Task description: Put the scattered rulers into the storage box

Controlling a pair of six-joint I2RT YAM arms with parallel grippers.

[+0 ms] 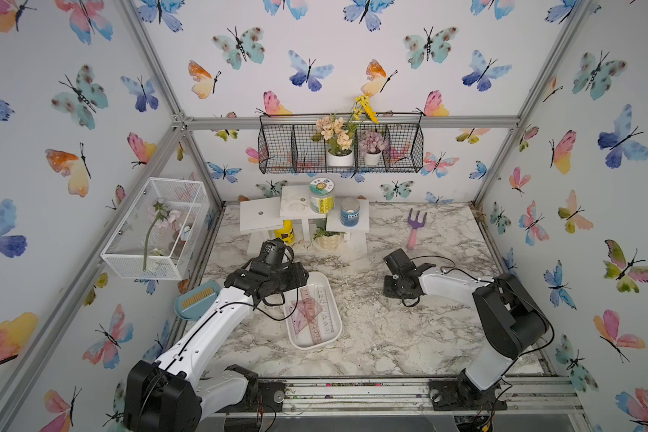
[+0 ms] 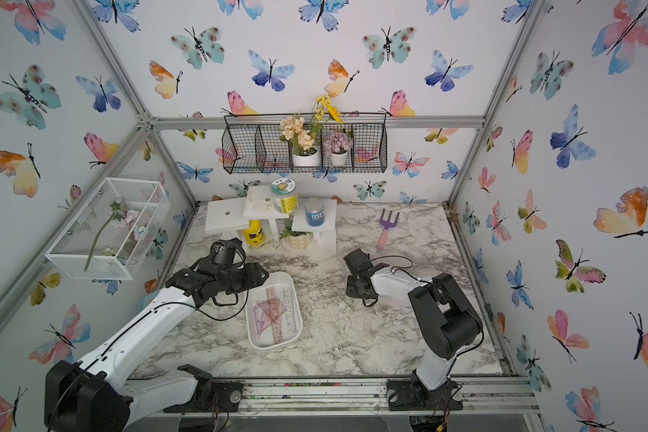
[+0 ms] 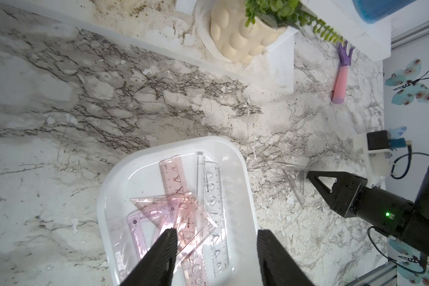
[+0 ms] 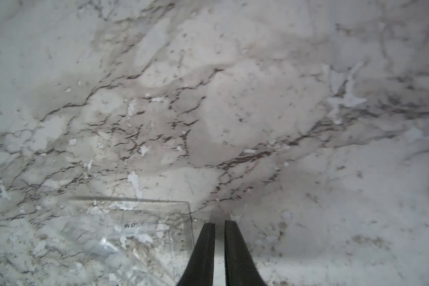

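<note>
The white storage box (image 3: 247,190) holds several overlapping rulers: a pink ruler (image 3: 171,174), a purple ruler (image 3: 136,233), a clear ruler (image 3: 217,209) and a pink set square (image 3: 188,214). My left gripper hangs above it, open and empty. Outside the box, on the table to its right, lies a clear set square (image 3: 299,183). The right gripper is low over the table, its fingers almost together; nothing shows in the thin gap. In the right wrist view, the clear set square (image 4: 150,224) lies to the left, its edge right at the fingers.
White stands with cans (image 1: 322,196) and a potted plant (image 3: 245,31) stand at the back. A purple and pink hand fork (image 1: 414,229) lies back right. Left of the box is a blue brush (image 1: 197,298). The table right of the box is mostly bare.
</note>
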